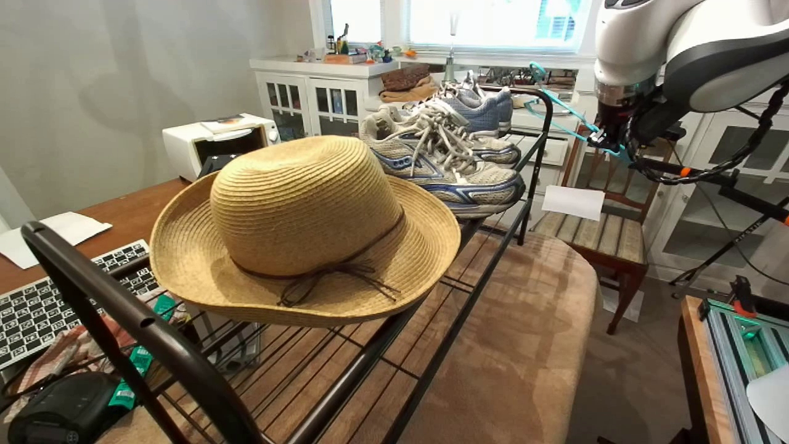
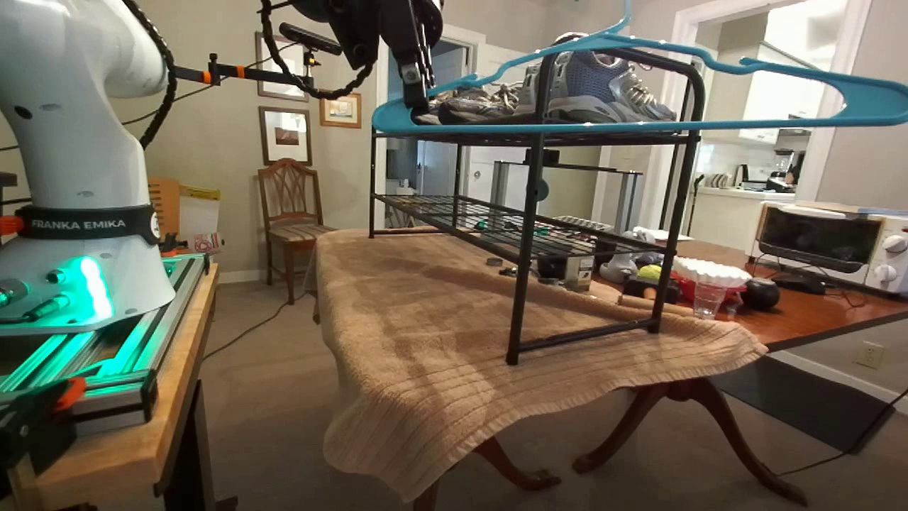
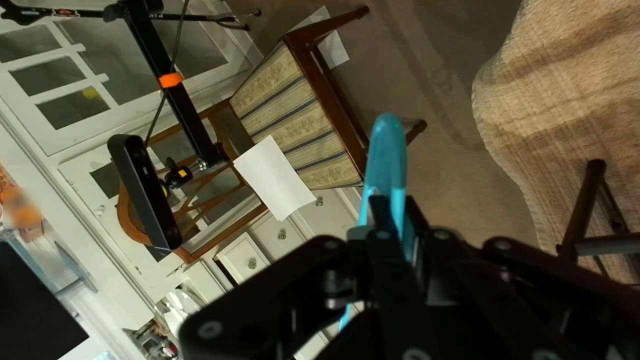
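Observation:
A light-blue clothes hanger (image 2: 800, 81) spans the upper right of exterior view 2. My gripper (image 2: 418, 106) is shut on one end of it, and the rest sticks out past the fingers. From the wrist view, the hanger's rounded end (image 3: 385, 144) rises between the fingertips of the dark gripper. In exterior view 1 the gripper (image 1: 600, 139) hangs in the air at the upper right, beyond the far end of the black rack (image 1: 547, 111). No part of the hanger appears to rest on the rack there.
Grey-blue sneakers (image 1: 444, 166) and a straw hat (image 1: 303, 214) occupy the rack's top shelf. The lower wire shelf (image 2: 477, 217) stands above a towel-covered table (image 2: 400, 323). Behind is a wooden chair (image 1: 606, 229) with paper on its seat. Open air surrounds the gripper.

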